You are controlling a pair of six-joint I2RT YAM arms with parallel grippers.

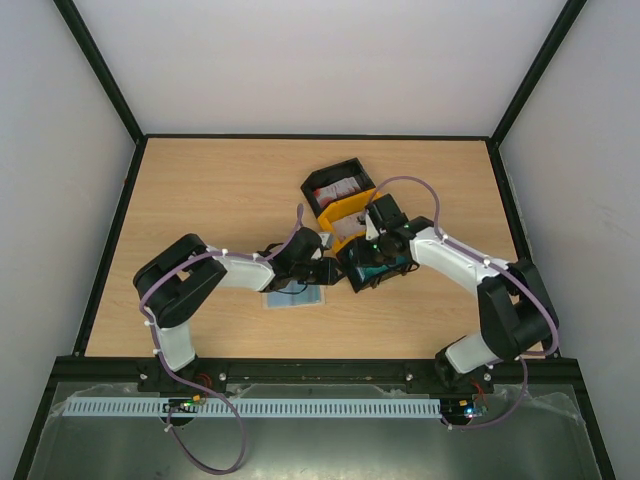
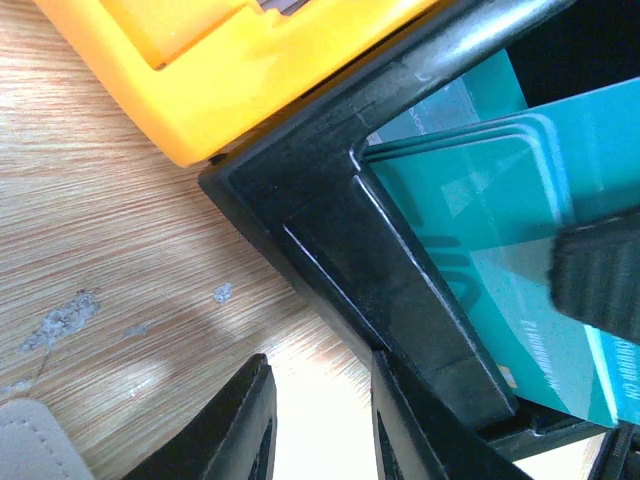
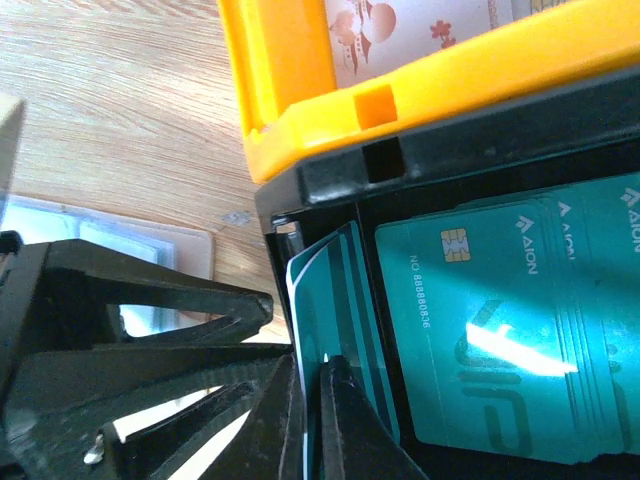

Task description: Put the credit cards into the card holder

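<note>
The near black section of the card holder [image 3: 470, 140] contains a stack of teal cards [image 3: 480, 330] lying in its wide compartment. A teal card [image 3: 318, 290] stands tilted in the narrow end slot. My right gripper is shut on this card, its pale edge running between the fingertips; in the left wrist view a dark finger [image 2: 600, 270] lies across its face. My left gripper is at the holder's end, one finger against the outer wall [image 2: 390, 290]. Its fingers stand partly apart, with nothing visible between them.
Beside the near section are the yellow section [image 1: 345, 215] and a far black section [image 1: 322, 180], both with cards inside. A pale blue card case [image 1: 295, 298] lies under the left gripper. The back left of the table [image 1: 200, 190] is free.
</note>
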